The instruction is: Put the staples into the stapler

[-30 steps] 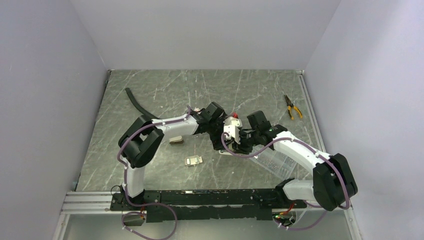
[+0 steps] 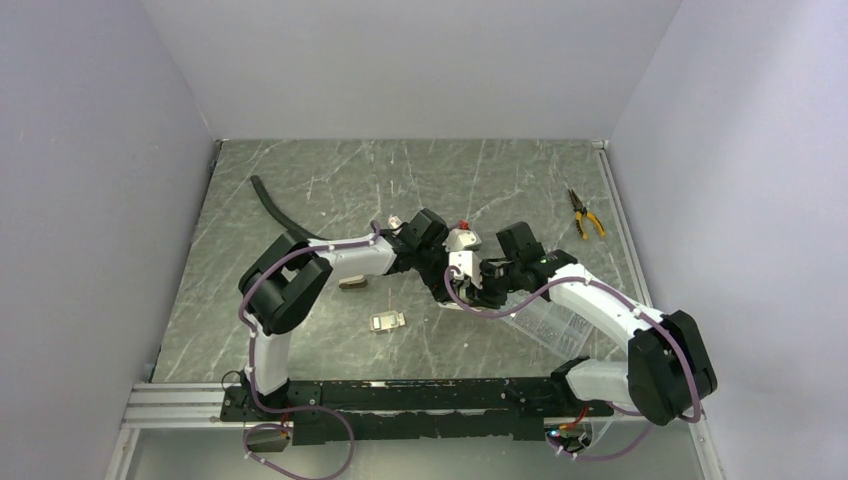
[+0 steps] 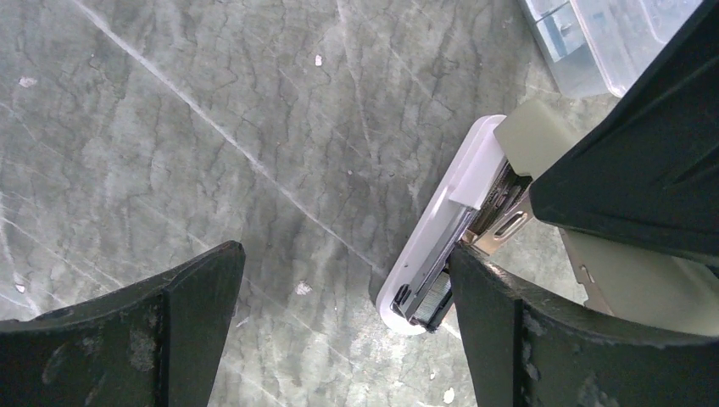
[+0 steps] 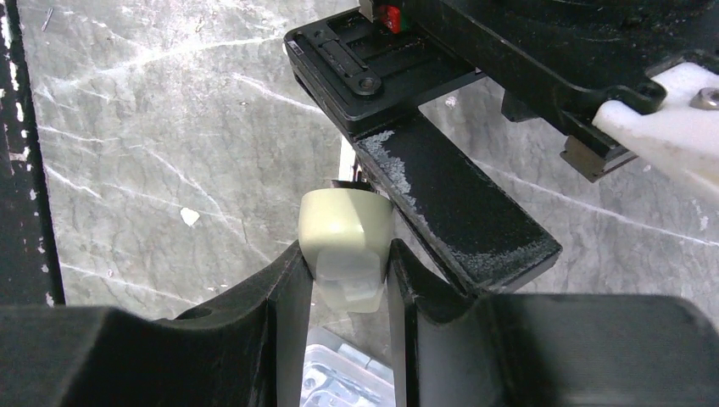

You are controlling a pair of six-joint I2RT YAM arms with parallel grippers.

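Observation:
The stapler stands open in the left wrist view, its white base (image 3: 462, 170) on the table and its metal channel exposed. A ridged metal strip that looks like staples (image 3: 434, 298) shows at the channel's near end. My right gripper is shut on the stapler's cream top (image 4: 343, 216). My left gripper is open, with bare table showing between its fingers. Its right-hand finger (image 3: 487, 318) overlaps the stapler's channel in view; whether they touch cannot be told. From above, both grippers hide most of the stapler.
A clear plastic box (image 2: 553, 328) lies close beside the stapler, partly under the right arm. To the left are a small pale case (image 2: 387, 321) and a beige block (image 2: 352, 281). Pliers (image 2: 580, 212) lie far right, a black tube (image 2: 275, 208) far left.
The left arm's gripper has moved slightly down toward the table. The right arm has moved barely at all. Objects on the table lie as before.

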